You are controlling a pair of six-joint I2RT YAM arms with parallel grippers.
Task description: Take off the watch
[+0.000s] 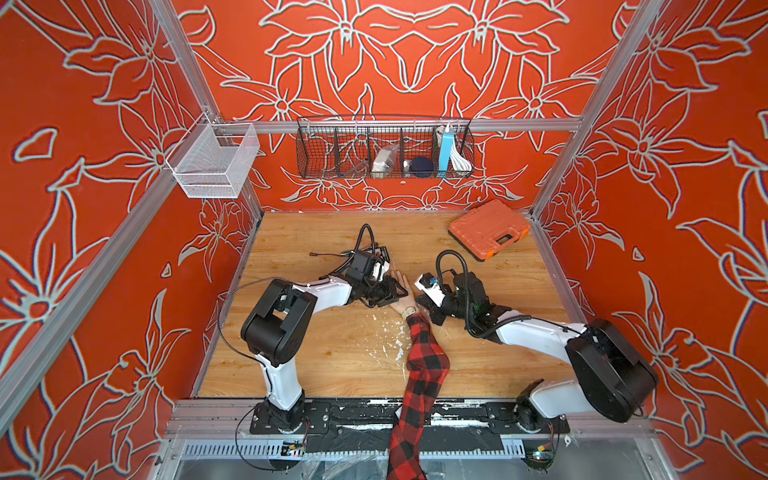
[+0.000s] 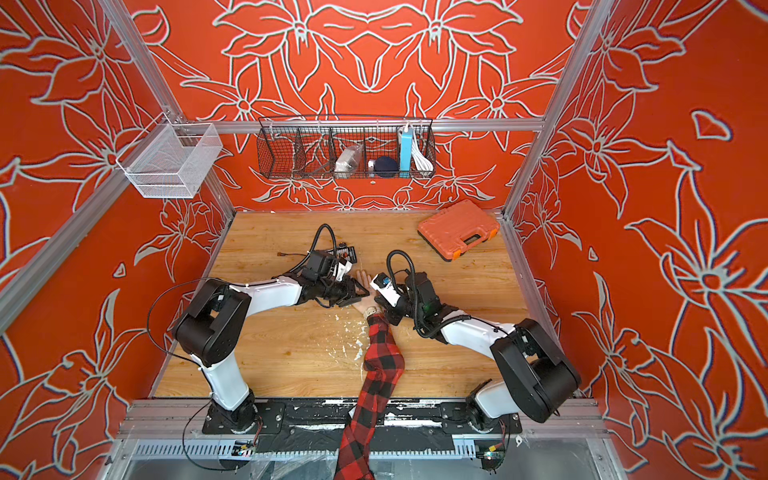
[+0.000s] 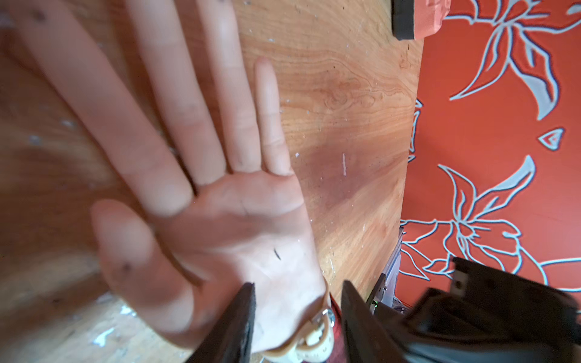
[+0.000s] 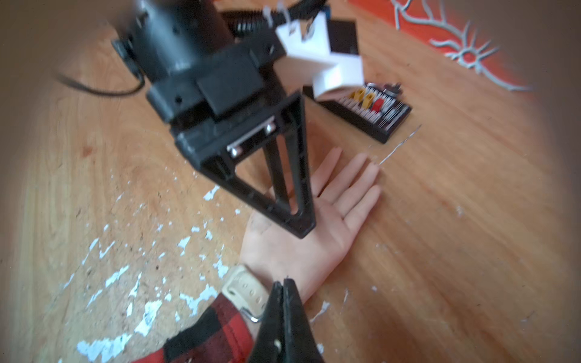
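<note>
A hand lies palm up on the table, with a cream-strapped watch (image 4: 245, 291) around its wrist below a red-and-black plaid sleeve (image 1: 426, 364). The strap (image 3: 311, 341) and a bit of its metal clasp show at the bottom of the left wrist view; the watch face is hidden. Over the palm (image 4: 290, 248) hangs my left gripper, its fingers parted and nothing visible between them. My right gripper is shut, its tips together beside the strap, with nothing showing between them. Whether those tips touch the strap cannot be told.
An orange case (image 1: 489, 229) lies at the back right. Behind the hand sits a small black board with coloured connectors (image 4: 378, 112). A black wire basket (image 1: 352, 152) hangs on the back wall. The table's front left is bare apart from paint flecks.
</note>
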